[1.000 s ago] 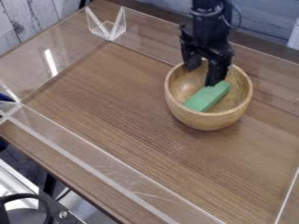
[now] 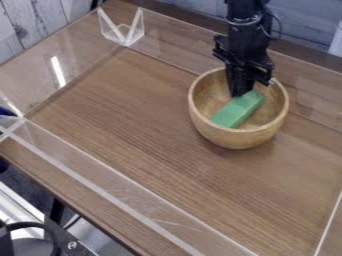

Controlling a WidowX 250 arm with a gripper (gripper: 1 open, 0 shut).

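A wooden bowl (image 2: pixel 206 116) sits on the right half of the table, with a green oblong object (image 2: pixel 231 116) lying inside it. My gripper (image 2: pixel 241 82) is a dark mechanism at the back part of the bowl, its tip over the rim near the upper end of the green object. It looks shut, and I see nothing held in it, though its fingertips are small and dark in this view.
The wooden table (image 2: pixel 120 160) is bare to the left and in front of the bowl. A clear angular piece (image 2: pixel 123 30) stands at the back left. A black round object (image 2: pixel 27 243) is at the bottom left corner, beyond the table's edge.
The gripper has drawn narrower and more upright above the back of the bowl, shifting slightly. The bowl and green object look nearly unmoved.
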